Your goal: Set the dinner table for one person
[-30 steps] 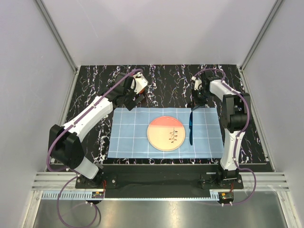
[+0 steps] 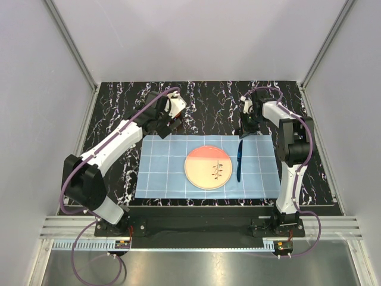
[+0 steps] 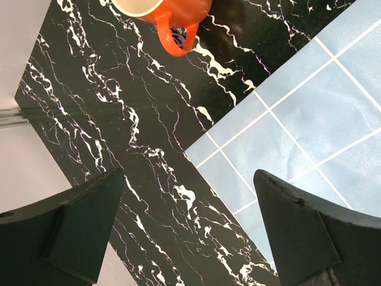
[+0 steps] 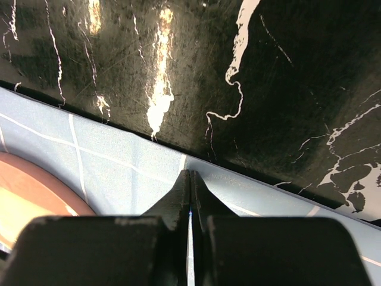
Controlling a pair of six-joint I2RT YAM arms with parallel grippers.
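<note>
An orange-and-cream plate with a sprig pattern lies on the blue placemat. Right of it, a dark blue knife lies lengthwise on the mat, its far end close to the tips of my right gripper. That gripper is shut over the mat's far edge; nothing shows between its fingers. My left gripper hangs open and empty above the mat's far left corner. An orange mug, handle toward the gripper, stands on the black marbled table beyond; from the top it is mostly hidden by the left arm.
Bare black table stretches between the two arms behind the mat. Walls stand at the left, right and back. The near left and near right areas of the mat are clear.
The knife's far end has shifted very slightly to the right, so it lies at a small slant. Both arms look practically still.
</note>
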